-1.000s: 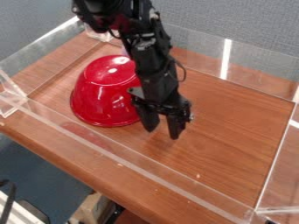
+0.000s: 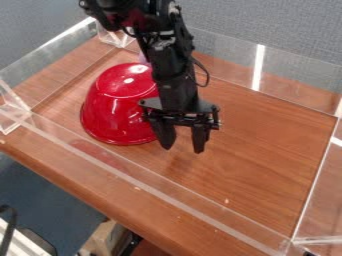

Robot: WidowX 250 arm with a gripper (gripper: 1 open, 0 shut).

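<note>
A glossy red bowl (image 2: 115,105) lies upside down on the wooden surface (image 2: 241,170), toward the left. My black gripper (image 2: 182,138) hangs just to its right, its two fingers pointing down and spread apart, with nothing visible between them. The arm hides part of the bowl's right side.
Clear plastic walls (image 2: 94,157) edge the wooden surface. The wood to the right and front of the gripper is bare. A grey wall stands behind. Some equipment sits below the front left edge.
The gripper has shifted slightly left and up, turning a little so that its fingers now lie more side-on to the view. The bowl has not moved.
</note>
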